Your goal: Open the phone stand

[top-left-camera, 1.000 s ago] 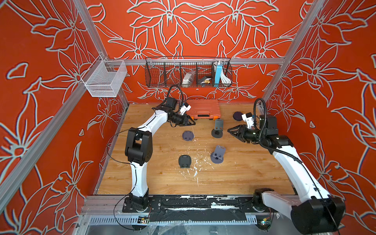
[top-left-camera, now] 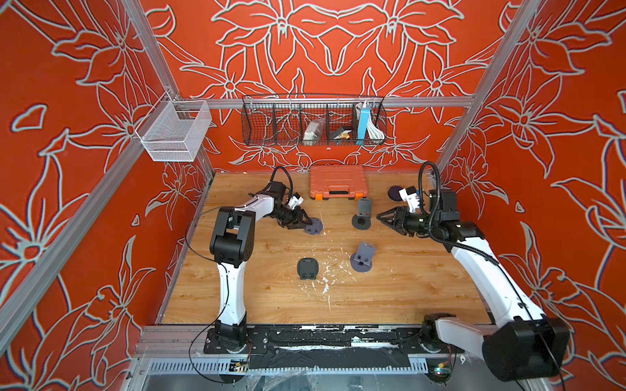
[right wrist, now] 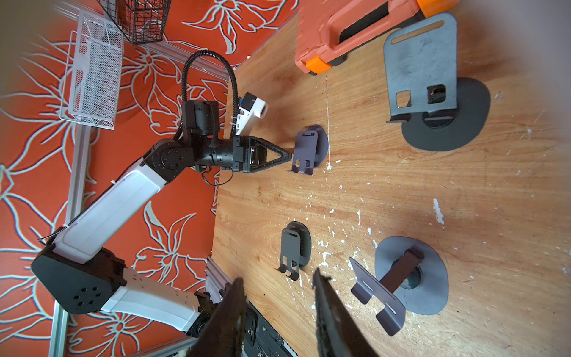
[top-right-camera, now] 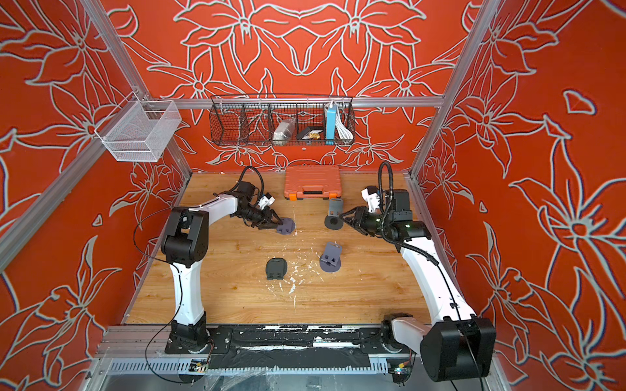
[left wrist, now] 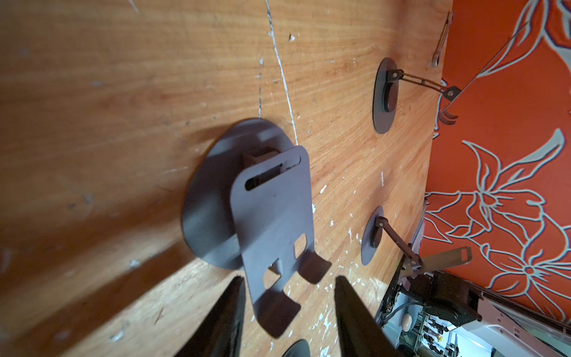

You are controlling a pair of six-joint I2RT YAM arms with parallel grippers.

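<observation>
A folded purple phone stand (left wrist: 273, 208) lies under my left gripper, which is open just beside its lipped end, nothing between the fingers. My right gripper (top-left-camera: 384, 217) hovers right of the raised grey stand (right wrist: 419, 59); its blurred fingertips show apart, with nothing between them. A raised purple stand (right wrist: 410, 273) stands front right, and a dark green stand (top-left-camera: 307, 267) lies folded at front centre. Another dark round base (top-left-camera: 395, 193) sits at the back right, partly behind the right arm in the top right view.
An orange case (top-left-camera: 337, 181) lies against the back wall. A wire rack (top-left-camera: 274, 123) and white basket (top-left-camera: 169, 146) hang on the walls. The middle and front of the table (top-left-camera: 254, 299) have bare room.
My left gripper has come down and toward the front from near the orange case to the folded purple stand. The right gripper has shifted only slightly.
</observation>
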